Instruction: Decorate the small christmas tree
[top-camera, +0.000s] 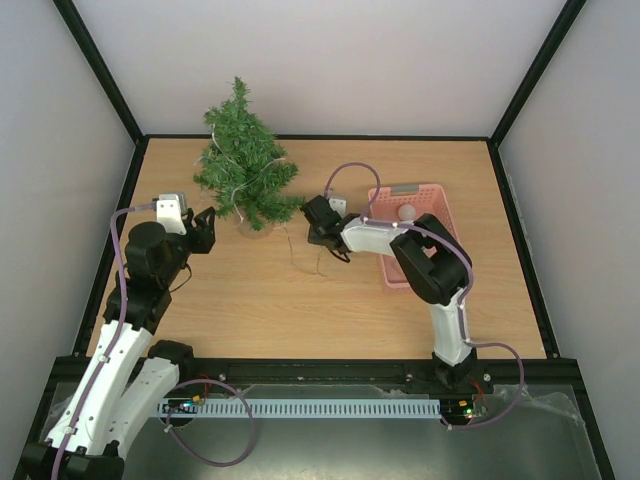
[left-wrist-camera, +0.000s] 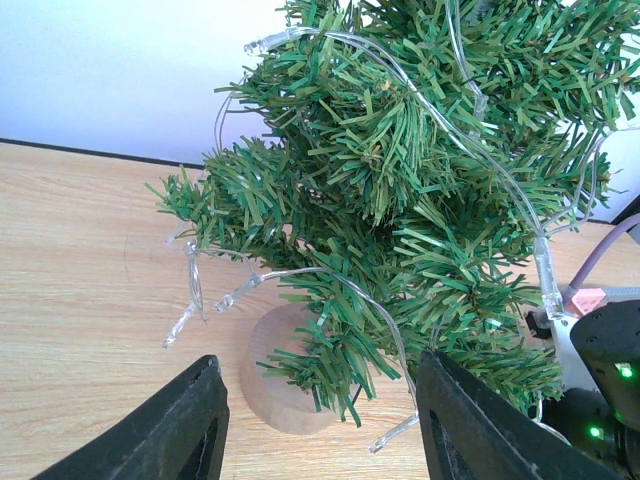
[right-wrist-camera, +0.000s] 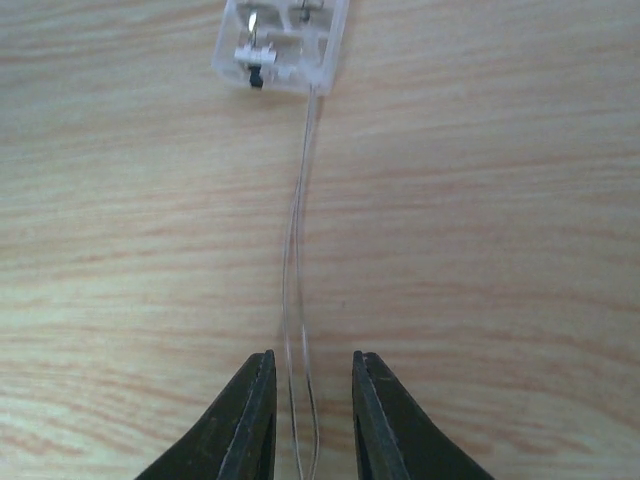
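The small green tree (top-camera: 243, 160) stands at the back left, draped with a clear light wire (left-wrist-camera: 480, 160). My open left gripper points at its lower branches, nothing between its fingers. My right gripper is part open, low over the wooden table right of the tree. Beneath it runs a thin wire (right-wrist-camera: 303, 260), lying on the wood and leading to a clear plastic box (right-wrist-camera: 280, 50); whether the fingers touch the wire, I cannot tell.
A pink basket (top-camera: 446, 215) sits at the right, partly under my right arm, with a white ball (top-camera: 407, 212) inside. The front middle of the table (top-camera: 290, 325) is bare.
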